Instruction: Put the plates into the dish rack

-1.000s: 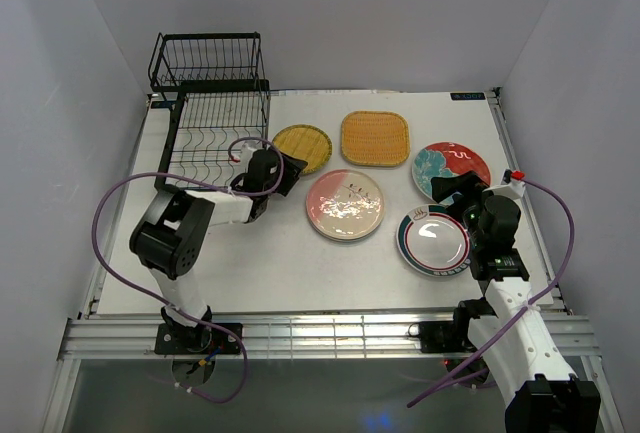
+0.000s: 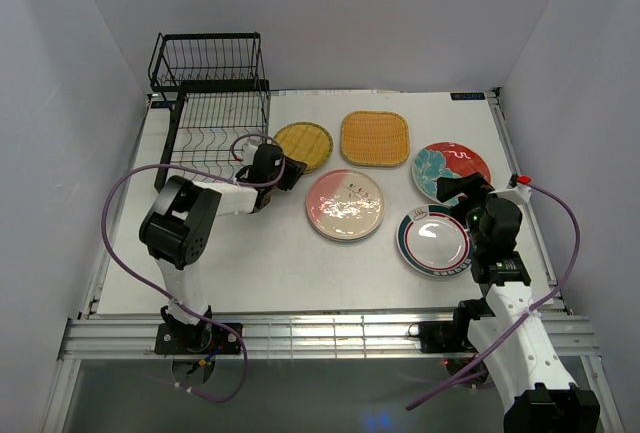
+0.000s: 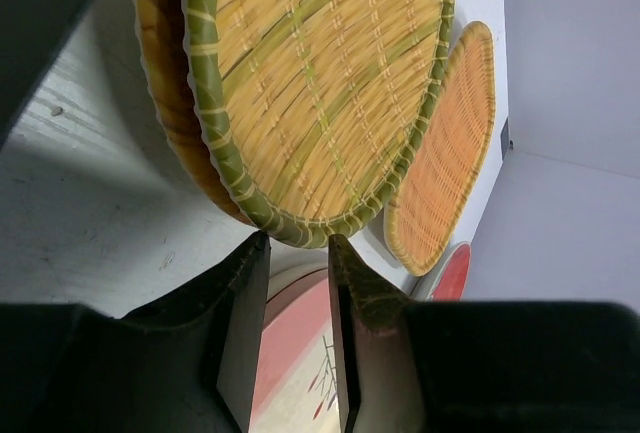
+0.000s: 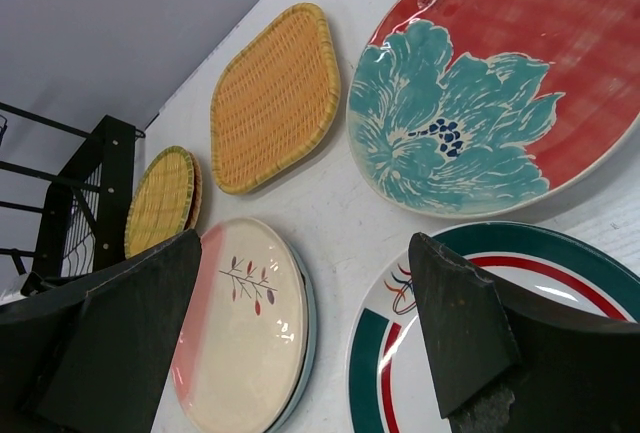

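The dish rack [image 2: 215, 83] stands empty at the back left. Beside it my left gripper [image 2: 292, 171] is at the edge of round woven plates [image 3: 310, 73]; its fingertips, slightly apart in the left wrist view, are at the green rim, a grip not clear. A pink-and-cream plate [image 2: 344, 203] lies stacked on another in the middle. At the right, a red plate with a teal flower [image 4: 580, 73] and a green-and-red rimmed plate [image 2: 435, 241] lie under or beside my open right gripper [image 2: 450, 193], with nothing visible between its fingers.
A rectangular woven tray [image 2: 374, 138] lies at the back centre. The front of the white table [image 2: 300, 283] is clear. Grey walls close in the workspace at the sides and back.
My left arm has shifted very slightly at the woven plates. The right arm is practically unchanged.
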